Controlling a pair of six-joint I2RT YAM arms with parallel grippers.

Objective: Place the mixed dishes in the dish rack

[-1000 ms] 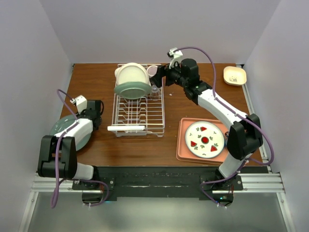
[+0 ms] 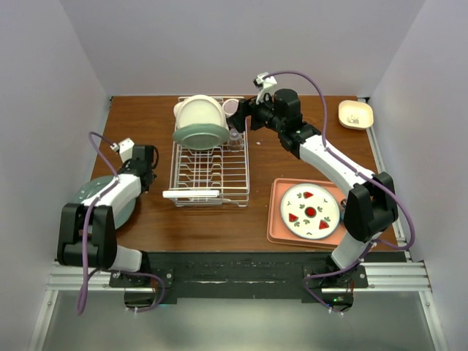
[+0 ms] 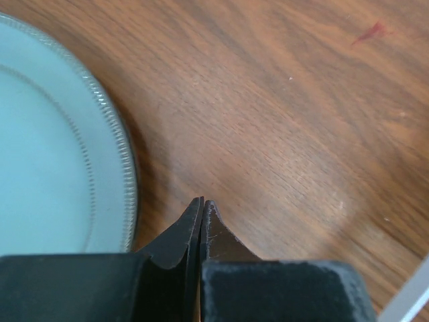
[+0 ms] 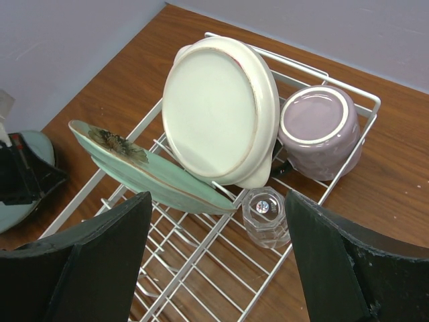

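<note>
A teal plate with a beaded rim (image 3: 60,134) lies flat on the table, mostly under the left arm in the top view. My left gripper is shut with nothing between its fingers, just right of that plate's rim and apart from it. The white wire dish rack (image 2: 212,175) holds a white casserole dish (image 4: 211,114), a green plate (image 4: 151,176) leaning in front of it, an upturned purple mug (image 4: 318,127) and a clear glass (image 4: 263,216). Above the rack's right side, my right gripper stands open and empty.
At right, an orange tray (image 2: 276,232) carries a white plate with red fruit pictures (image 2: 310,211). A small cream dish (image 2: 355,114) sits in the far right corner. The rack's front half is bare; table shows between the left arm and the rack.
The left gripper was a little closer to the teal plate's rim a second ago; it now sits right of it. The plate has shifted slightly toward the left. My right arm is still.
</note>
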